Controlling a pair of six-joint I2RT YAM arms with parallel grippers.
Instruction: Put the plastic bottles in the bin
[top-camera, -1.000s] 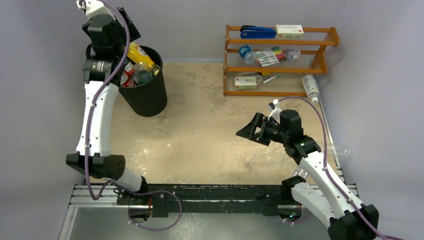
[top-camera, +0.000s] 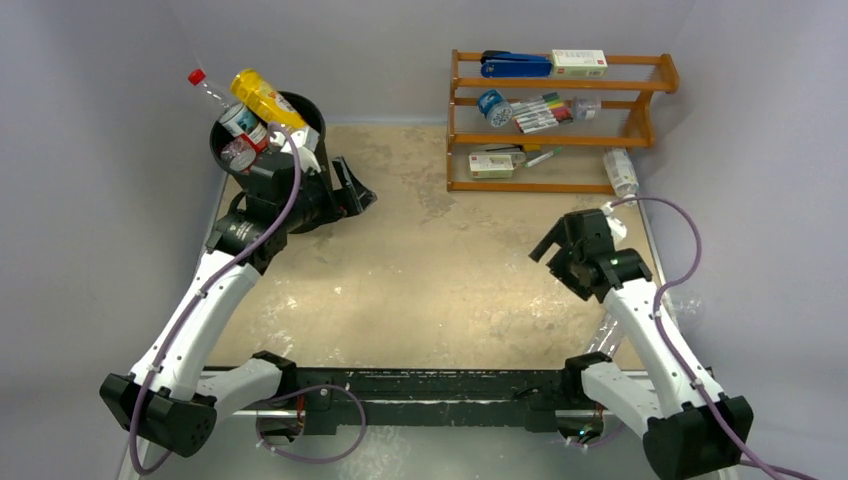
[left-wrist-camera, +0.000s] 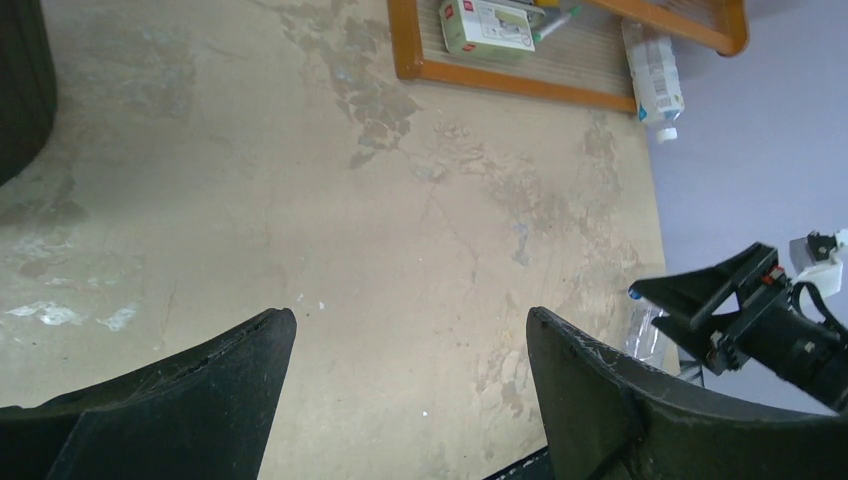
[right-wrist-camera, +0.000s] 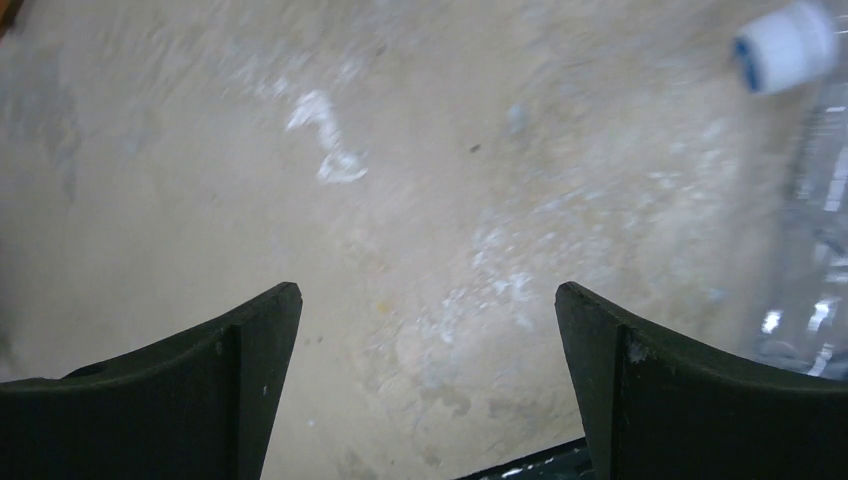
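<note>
A black bin (top-camera: 315, 115) at the back left holds several bottles, including a red-capped one (top-camera: 200, 90) and a yellow one (top-camera: 265, 100). My left gripper (top-camera: 355, 185) is just right of the bin, open and empty in its wrist view. My right gripper (top-camera: 545, 255) hangs open and empty over the table's right side. A clear plastic bottle (right-wrist-camera: 820, 230) lies by the front right edge, partly under the right arm, with a white-and-blue cap (right-wrist-camera: 785, 48) near it. Another bottle (left-wrist-camera: 652, 75) lies at the right end of the wooden rack.
The wooden rack (top-camera: 550, 188) at the back right holds boxes, pens, a stapler (top-camera: 515, 65) and small containers. The middle of the table (top-camera: 410, 280) is clear. Walls stand at the sides and back.
My left gripper has moved from over the bin down and to the right, beside it. My right gripper has moved right and turned toward the table's right side.
</note>
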